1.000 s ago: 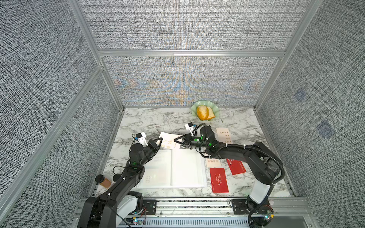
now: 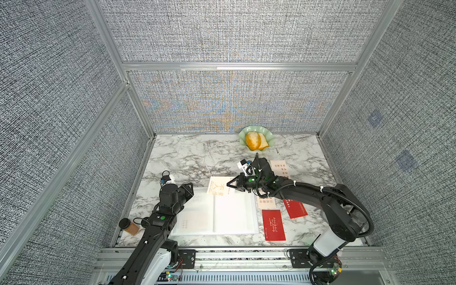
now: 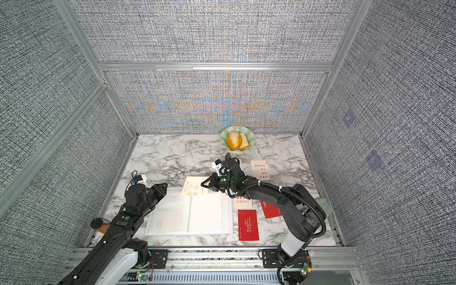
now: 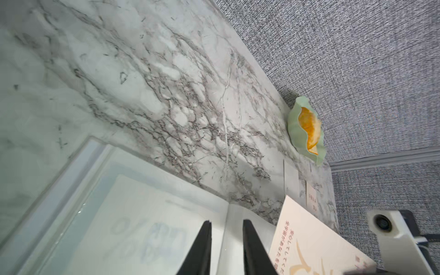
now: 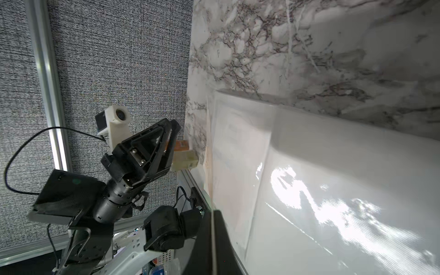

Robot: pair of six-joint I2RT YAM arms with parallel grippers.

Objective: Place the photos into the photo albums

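Observation:
My right gripper [image 2: 228, 184] is shut on a cream photo [image 2: 220, 185] with printed characters, held by its right edge over the back middle of the open white album [image 2: 235, 213]; in the right wrist view the photo is seen edge-on. My left gripper [image 2: 190, 190] hangs above the album's left page with a gap between its fingertips and nothing in them. The album's left page shows faint printing under the sleeve; glare lies on a page in the right wrist view.
Red cards [image 2: 273, 224] and pale cards [image 2: 279, 166] lie right of the album, partly under my right arm. A green bowl with bread [image 2: 253, 140] stands at the back. A brown jar [image 2: 130, 227] is at front left. The table's back left is clear.
My left gripper has moved left and down, away from the photo. My right gripper has carried the photo right and toward the front, over the album.

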